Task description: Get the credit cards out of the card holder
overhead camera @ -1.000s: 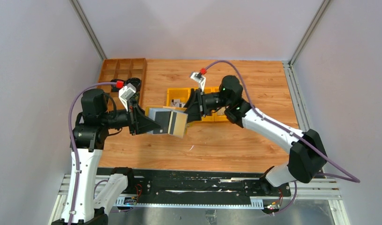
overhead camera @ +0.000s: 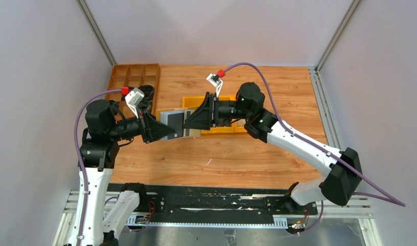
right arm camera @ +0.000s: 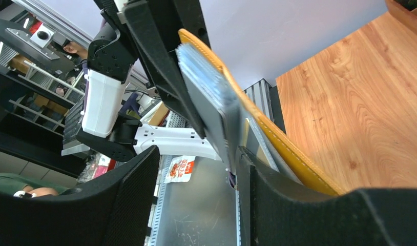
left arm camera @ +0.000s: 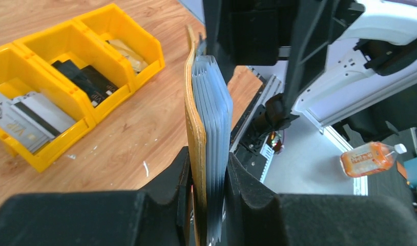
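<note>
An open yellow card holder [left arm camera: 195,143] with clear sleeves and cards [left arm camera: 211,102] stands upright in my left gripper, which is shut on it. In the top view, dark and tan cards [overhead camera: 173,123] show on its face. My right gripper [overhead camera: 191,123] is at the holder's right-hand end; in the right wrist view its fingers stand apart, part open, at the edge of the sleeves [right arm camera: 211,97]. Whether anything lies between them is hard to tell.
Yellow bins [left arm camera: 73,102] with loose cards and dark items stand behind the holder. A wooden compartment tray [overhead camera: 119,72] is at the back left. The front middle of the table is clear.
The held holder has shifted slightly.
</note>
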